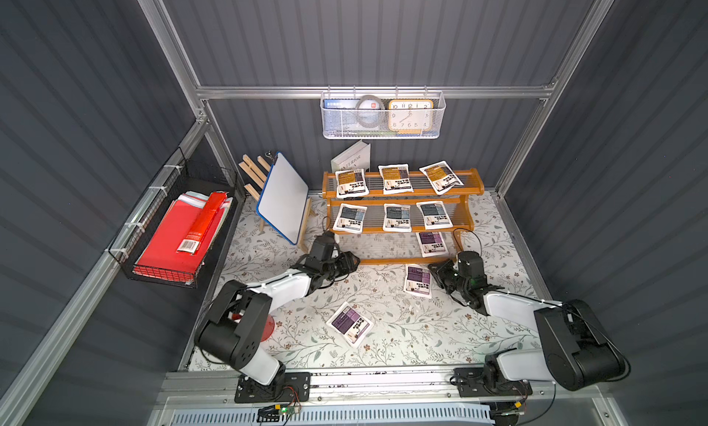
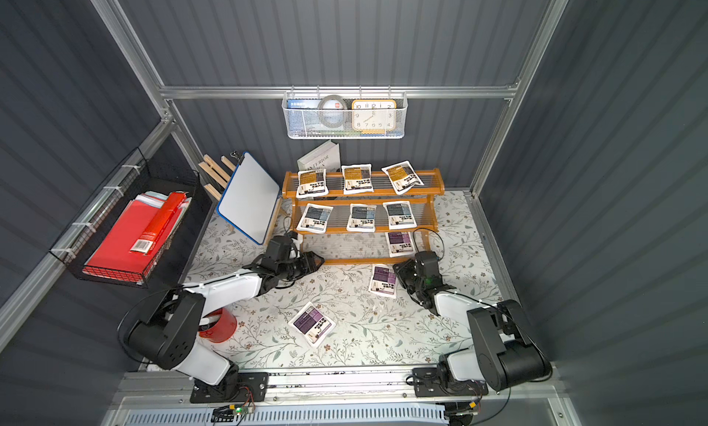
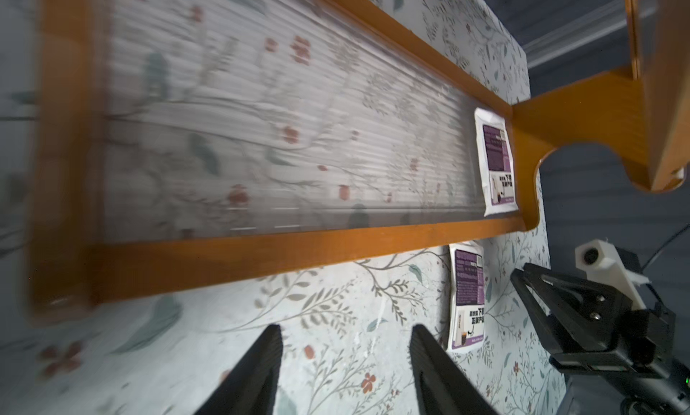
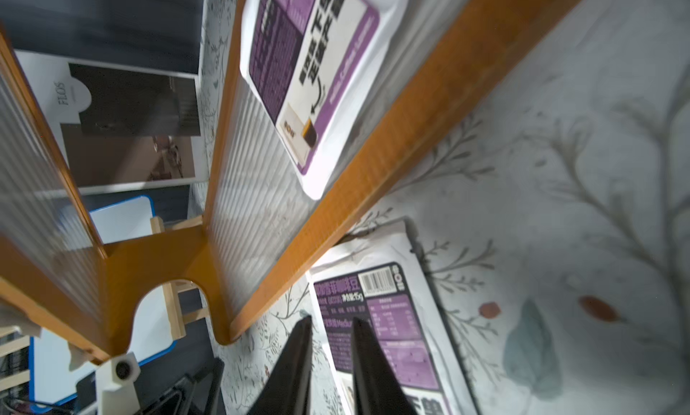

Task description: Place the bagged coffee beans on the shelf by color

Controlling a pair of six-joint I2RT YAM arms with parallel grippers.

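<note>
Purple-labelled bags: one [image 1: 431, 243] lies at the right end of the bottom shelf tier, one [image 1: 417, 280] on the table just in front of the shelf, and one [image 1: 350, 323] tilted nearer the front edge. The wooden shelf [image 3: 309, 246] bears three orange-labelled bags [image 1: 396, 179] on top and three blue-grey ones [image 1: 396, 218] in the middle. My right gripper is part open, over the table bag in front of the shelf; contact cannot be told. Near the shelf's front left corner, my left gripper stands open with nothing between its fingers.
A whiteboard [image 1: 284, 198] leans left of the shelf, and a red container [image 2: 218, 326] sits beside the left arm. A wire basket [image 1: 166, 271] hangs at the left wall. The bottom tier's left and middle are bare.
</note>
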